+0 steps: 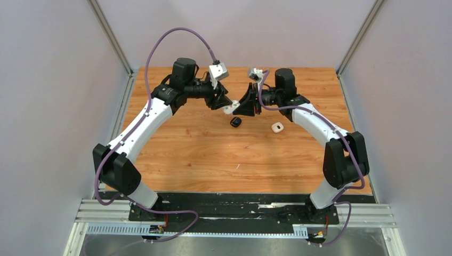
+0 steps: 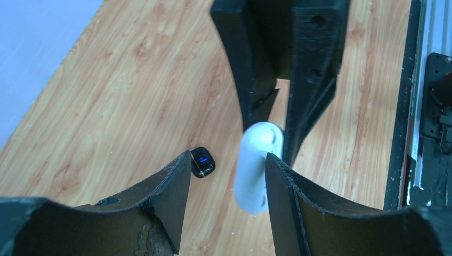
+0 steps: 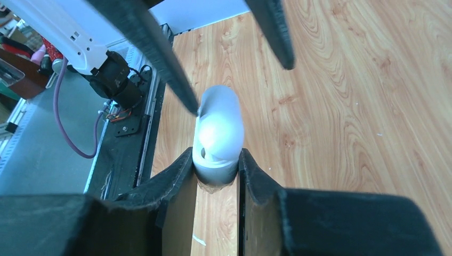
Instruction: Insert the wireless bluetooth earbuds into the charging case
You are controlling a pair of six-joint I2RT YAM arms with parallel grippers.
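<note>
Both grippers meet over the table's middle at a white earbud case (image 1: 231, 107). My right gripper is shut on the case (image 3: 217, 128), which stands upright between its fingertips in the right wrist view. My left gripper has its fingertips either side of or beside the white case (image 2: 256, 160); whether it grips anything is hard to tell. A small black object (image 1: 235, 122) lies on the table below them, and a small white piece (image 1: 277, 127) lies to the right.
The wooden table (image 1: 202, 160) is mostly clear in front. Its front edge borders a dark rail strip. Walls surround it at back and sides.
</note>
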